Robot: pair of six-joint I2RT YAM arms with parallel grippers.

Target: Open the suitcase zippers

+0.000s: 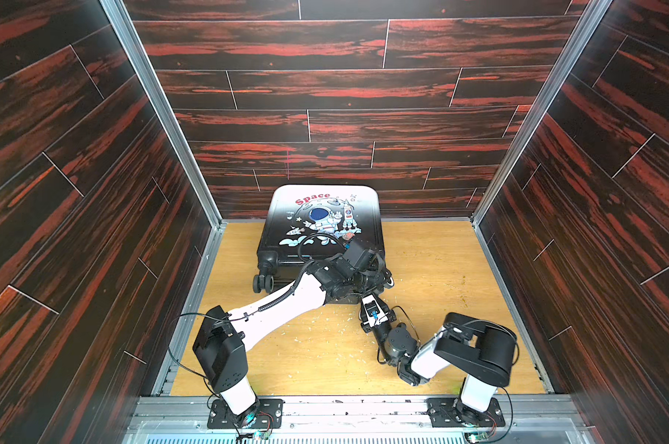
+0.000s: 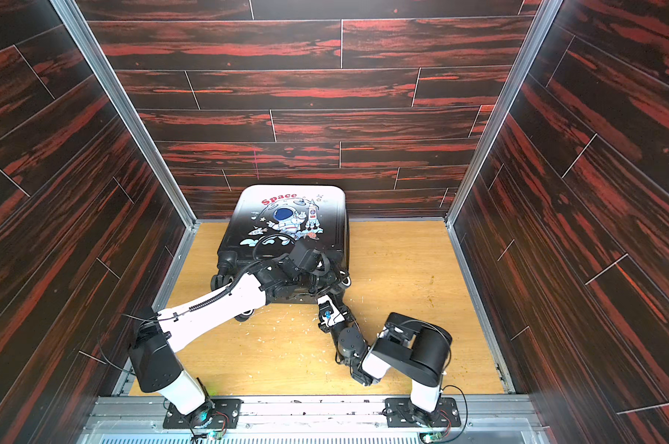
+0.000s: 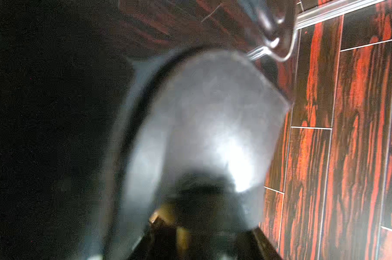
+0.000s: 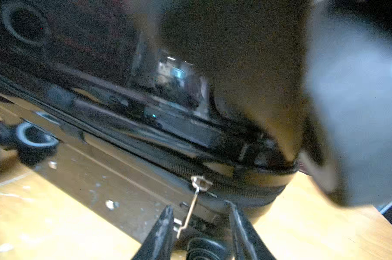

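Observation:
The black suitcase (image 1: 323, 214), printed with "Space" and an astronaut, lies on the wooden floor. My left gripper (image 1: 378, 277) is over its front right corner; its wrist view is mostly blurred dark and grey surfaces, so the fingers' state is unclear. My right gripper stands open, fingertips just below the suitcase's front zipper (image 4: 217, 186). A metal zipper pull (image 4: 191, 208) hangs between those fingertips in the image; whether they touch it cannot be told.
Wheels (image 1: 264, 281) stick out at the suitcase's front left. Bare wooden floor (image 1: 445, 266) lies to the right and in front. Dark red-streaked walls (image 1: 571, 222) enclose the space. The two arms are close together at the suitcase's front right.

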